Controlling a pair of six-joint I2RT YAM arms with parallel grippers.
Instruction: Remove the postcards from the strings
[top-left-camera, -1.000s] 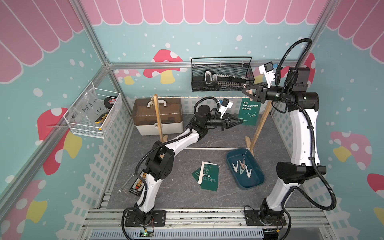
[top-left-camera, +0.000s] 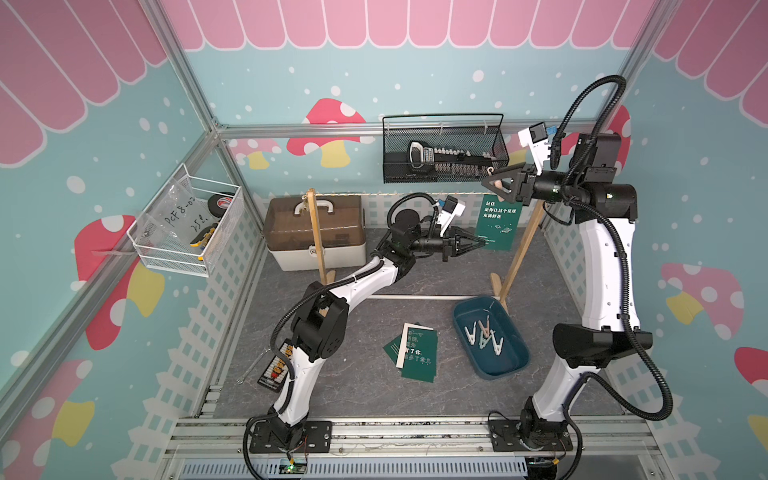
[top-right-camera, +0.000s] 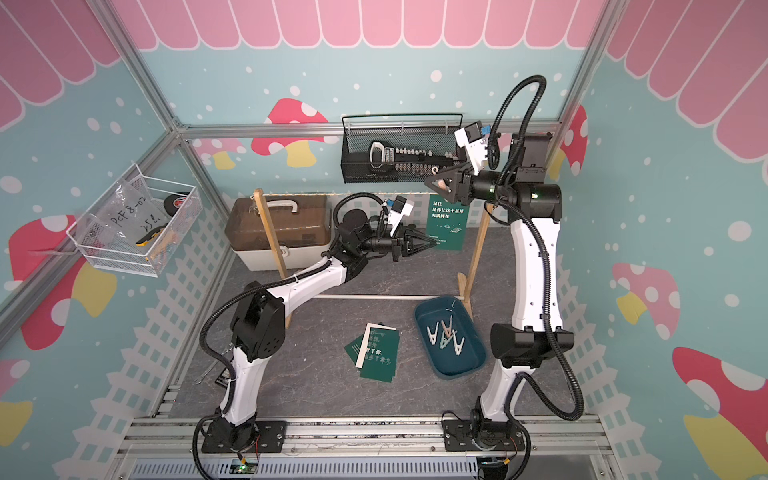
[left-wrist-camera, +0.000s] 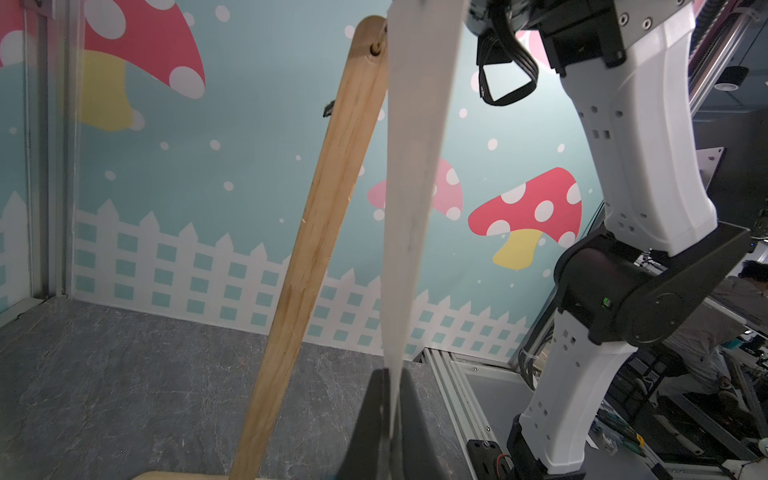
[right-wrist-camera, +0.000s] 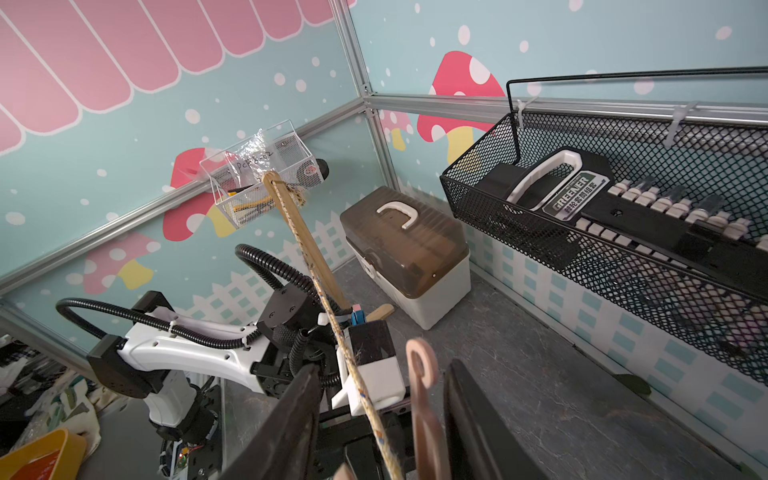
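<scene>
A dark green postcard (top-left-camera: 500, 224) hangs from the string at the right end of the wooden rack. My left gripper (top-left-camera: 484, 240) is shut on its left edge; in the left wrist view the thin card (left-wrist-camera: 412, 160) runs down edge-on between the fingertips. At the string, my right gripper (top-left-camera: 493, 189) stands partly open around a pinkish clip (right-wrist-camera: 424, 400). In the right wrist view the clip's curled end rises near the right finger (right-wrist-camera: 472, 416), with the string (right-wrist-camera: 352, 360) passing left of it. Whether the fingers touch the clip is unclear.
Several postcards (top-left-camera: 420, 356) lie stacked on the floor. A blue bin (top-left-camera: 520, 360) holds several clips. The rack's right post (top-left-camera: 524, 248) stands close to the hanging card. A black mesh basket (top-left-camera: 400, 172) is behind the string, and a brown-lidded box (top-left-camera: 312, 252) sits back left.
The hanging card's top has shifted very slightly, and the right gripper's fingers have moved a little around the clip. The left arm has stayed still.
</scene>
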